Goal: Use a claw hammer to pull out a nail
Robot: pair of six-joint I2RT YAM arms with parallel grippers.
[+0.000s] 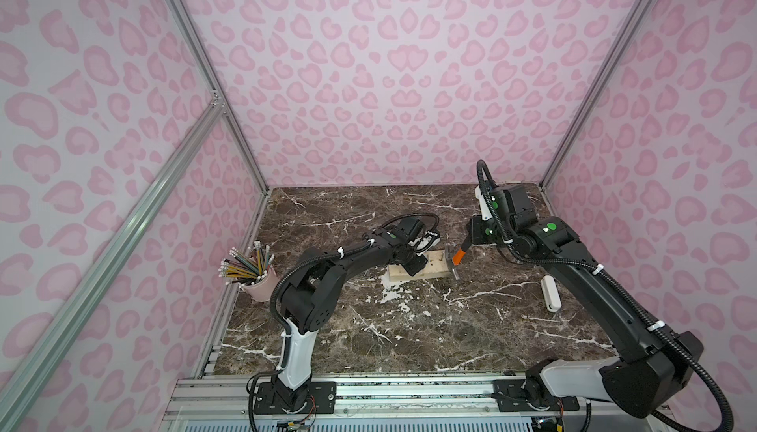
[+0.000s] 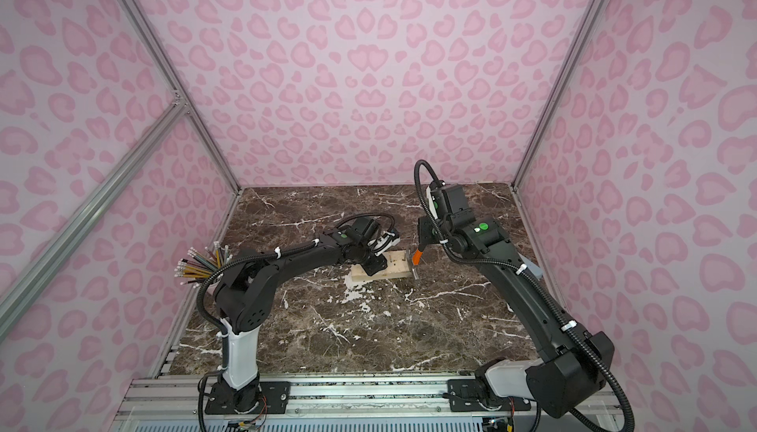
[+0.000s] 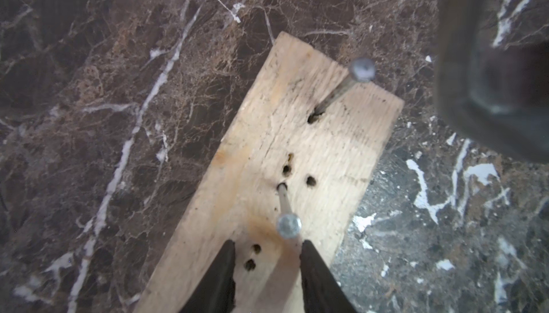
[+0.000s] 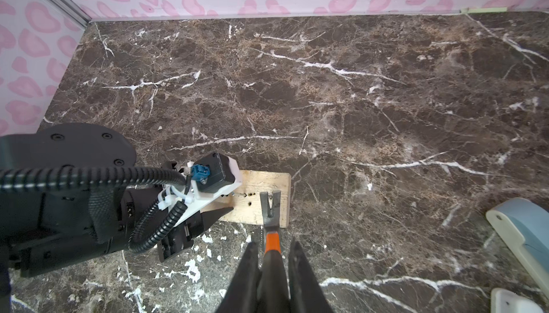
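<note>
A pale wooden board (image 3: 337, 147) lies on the marble tabletop, dotted with several holes. Two nails stand in it: one nail (image 3: 288, 225) leans near the middle, another nail (image 3: 362, 70) leans close to the board's end. My left gripper is open over the board, the middle nail's head just beyond its fingertips, nothing between them. My right gripper is shut on the dark handle of the hammer, whose orange neck (image 4: 272, 241) shows. The claw (image 4: 270, 204) is above the right end of the board, its slot around or over the end nail; contact cannot be told.
A pink cup of pencils (image 1: 260, 283) stands at the left edge. White flakes (image 1: 394, 288) lie in front of the board. On the right are a white object (image 1: 550, 294) and a pale blue-and-white item (image 4: 523, 227). The front of the table is otherwise clear.
</note>
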